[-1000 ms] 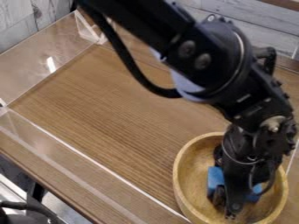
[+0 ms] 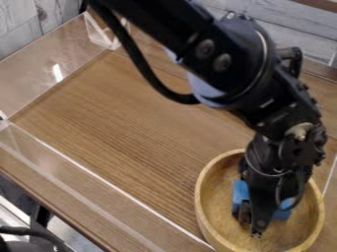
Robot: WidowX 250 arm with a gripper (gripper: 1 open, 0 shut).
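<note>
My black gripper (image 2: pixel 263 207) reaches down into a round wooden bowl (image 2: pixel 210 212) at the lower right. A blue object (image 2: pixel 243 193) sits in the bowl at the gripper's fingers, which are shut on it, partly hiding it. The object's shape is hard to tell behind the fingers.
A wooden table surface (image 2: pixel 105 128) fills the left and middle, mostly clear. Transparent edging runs along its left and front sides, with white wooden boards behind. A black cable lies at the bottom left, and the arm covers the upper right.
The arm and gripper have shifted slightly. The bowl stays in place, with the blue object still at the fingers.
</note>
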